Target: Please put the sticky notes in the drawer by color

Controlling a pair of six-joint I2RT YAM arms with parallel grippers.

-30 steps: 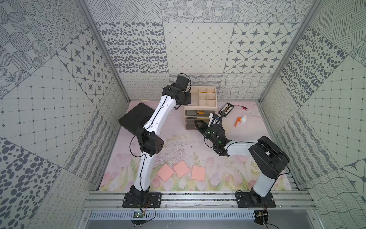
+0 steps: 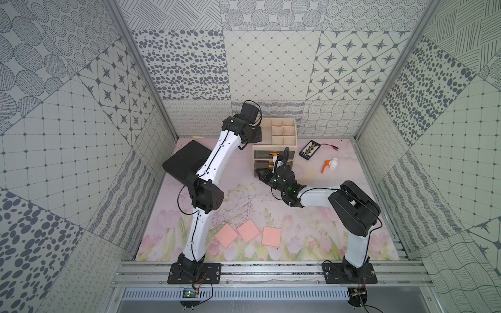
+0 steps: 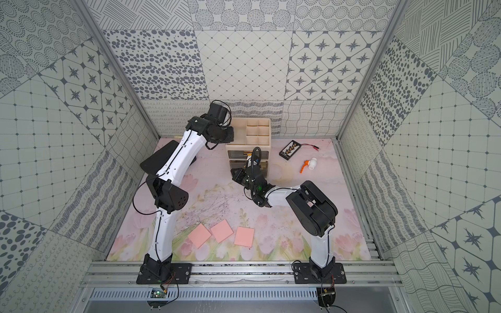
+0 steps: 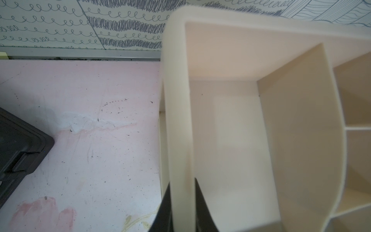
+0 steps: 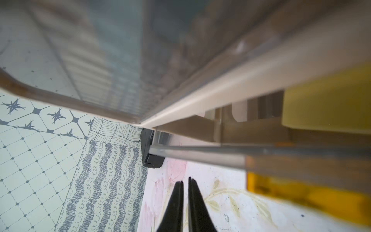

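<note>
Three pink sticky notes (image 2: 226, 235) lie flat near the table's front edge. The beige drawer organizer (image 2: 274, 147) stands at the back. In the left wrist view, my left gripper is shut on its left top wall (image 4: 179, 116), one finger on each side. My right gripper is shut beside a drawer's clear front (image 5: 201, 154); nothing shows between its fingers. That drawer stands slightly out from the frame. Inside it a yellow pad (image 5: 328, 104) is visible, and orange (image 5: 305, 195) shows through the front.
A black case (image 2: 186, 161) lies left of the organizer. On the right are a small black box with a cable (image 2: 309, 149) and an orange-and-white object (image 2: 329, 164). The open middle of the table is free.
My right gripper has moved left across the organizer's lower front, and its arm has followed. The left arm and the pink notes have stayed put.
</note>
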